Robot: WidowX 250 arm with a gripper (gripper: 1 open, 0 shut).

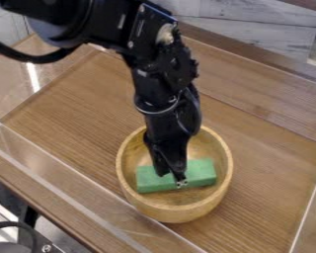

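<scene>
A round wooden bowl (193,203) stands on the wooden surface at the lower middle, holding a green rectangular block (155,180). My black gripper (177,176) reaches down into the bowl from above, its tips at the top of the block near its middle. The gripper looks shut, with nothing clearly between its fingers; part of the block is hidden behind it.
The wooden table top (68,119) is clear to the left and right of the bowl. A clear raised edge runs along the left side, cables lie at the lower left, and grey-white boards form the back.
</scene>
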